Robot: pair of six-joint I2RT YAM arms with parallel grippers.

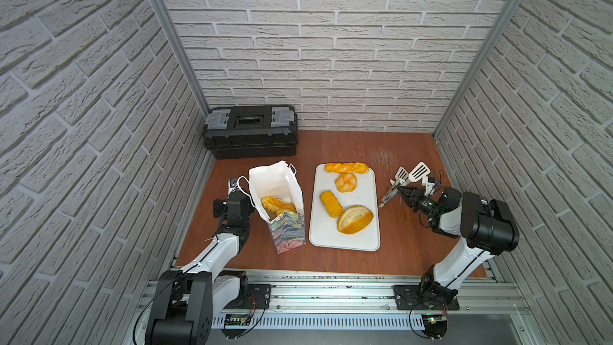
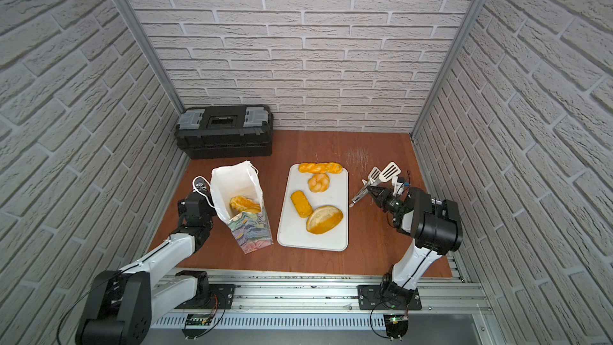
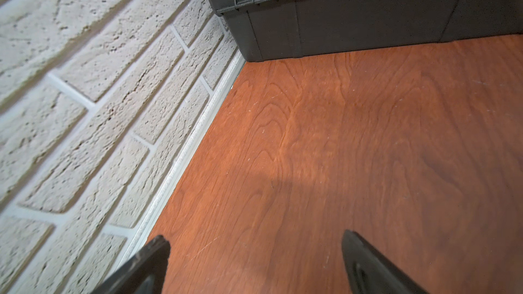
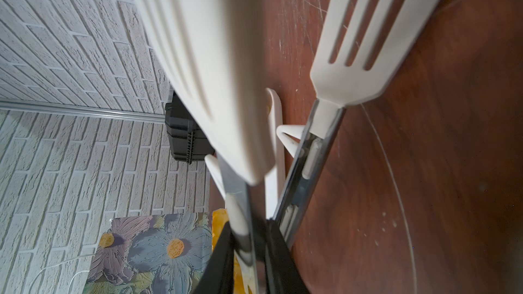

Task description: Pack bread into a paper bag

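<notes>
The white bag [image 1: 276, 180] with a floral front leans on the table's left with bread inside it [image 1: 274, 205]. On the white tray [image 1: 324, 239] lie a braided loaf [image 1: 346, 167], a round knotted bun [image 1: 346, 182], an oblong roll [image 1: 330, 203] and a larger loaf [image 1: 355, 219]. Steel tongs with white slotted heads [image 4: 356, 70] are right of the tray. At the tongs is my right gripper, one leg of them passing between its fingers; whether it grips that leg is unclear. Left of the bag, my left gripper stands open and empty.
A black toolbox [image 1: 250, 134] sits at the back left by the brick wall. Bare table [image 1: 408, 249] lies in front of the right gripper, and the strip between toolbox and tray is also clear.
</notes>
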